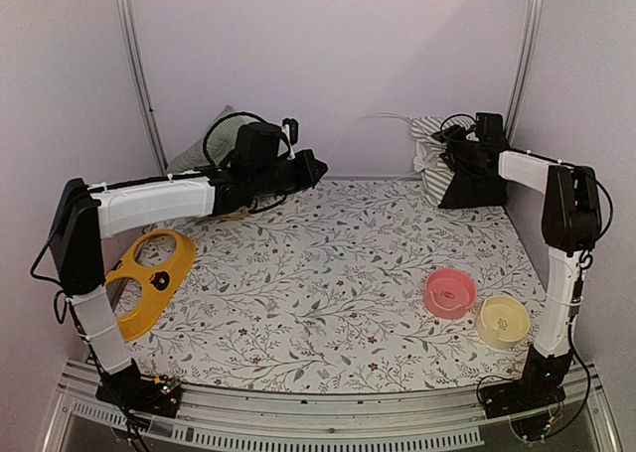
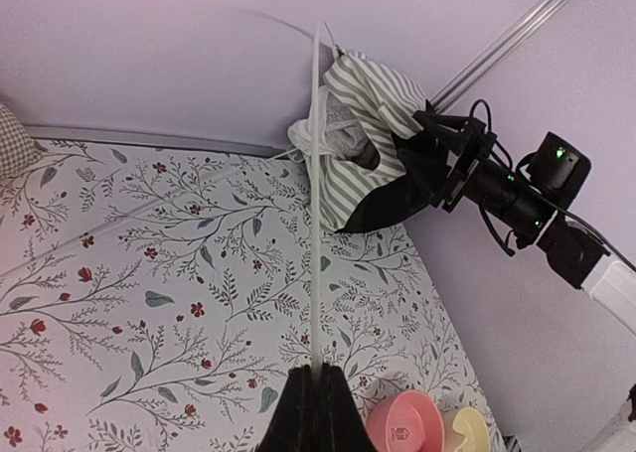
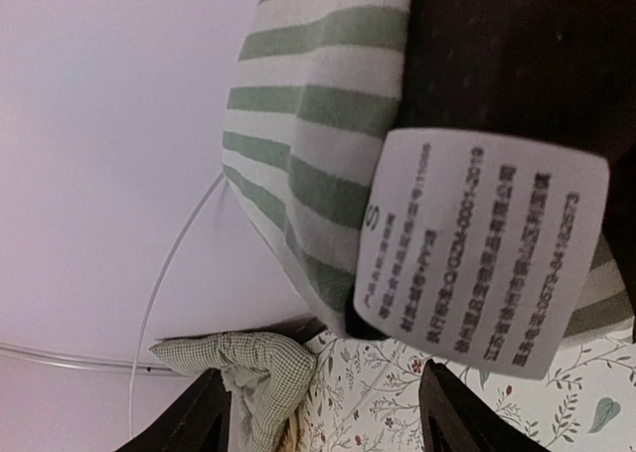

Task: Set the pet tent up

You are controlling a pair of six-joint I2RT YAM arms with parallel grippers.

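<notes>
The pet tent, a bundle of green-and-white striped cloth (image 1: pixel 433 187) with black fabric (image 1: pixel 472 192), stands bunched at the back right. A thin white pole (image 2: pixel 315 224) reaches from it to my left gripper, which is shut on the pole. In the top view that left gripper (image 1: pixel 322 166) hangs over the back middle. My right gripper (image 1: pixel 445 142) is at the upper part of the tent. In the right wrist view its fingers (image 3: pixel 194 417) stand apart below a white printed label (image 3: pixel 482 248) and striped cloth (image 3: pixel 328 114), with no cloth visibly gripped.
A pink bowl (image 1: pixel 450 293) and a cream bowl (image 1: pixel 503 321) are at the front right. The yellow frame (image 1: pixel 149 303) lies at the left, and a grey-green cushion (image 1: pixel 209 141) leans behind the left arm. The table's middle is clear.
</notes>
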